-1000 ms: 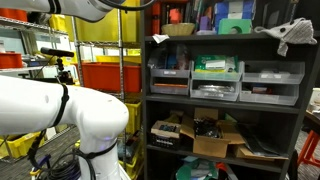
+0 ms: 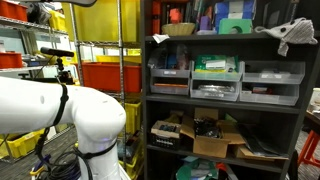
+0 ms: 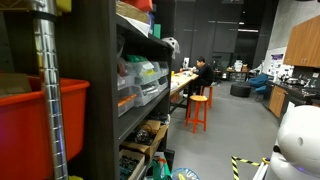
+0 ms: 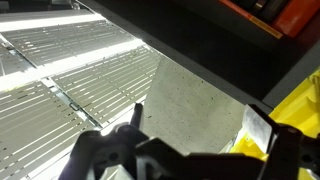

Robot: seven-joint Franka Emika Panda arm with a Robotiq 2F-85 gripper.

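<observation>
In the wrist view my gripper stands open, its two dark fingers well apart with nothing between them. Behind it are a bare grey wall or ceiling surface and the dark shelf edge [image 4: 190,35]. A yellow object [image 4: 298,105], seemingly a bin, fills the right side, with something white [image 4: 257,128] against it near the right finger. The white arm [image 2: 65,110] stands at the left of exterior view 1, facing the dark shelf unit [image 2: 225,47]; the gripper itself is outside both exterior views.
Clear drawers [image 2: 214,80] line the middle shelf, with open cardboard boxes [image 2: 207,133] below. On top sit a wicker basket [image 2: 180,29] and a grey plush toy [image 2: 290,36]. Yellow and red bins [image 2: 103,76] fill the left rack. A person [image 3: 203,73] sits far back.
The upper arm segment at the top left of exterior view 1 has risen, mostly leaving the frame and uncovering more yellow bins. Shelf contents look unchanged.
</observation>
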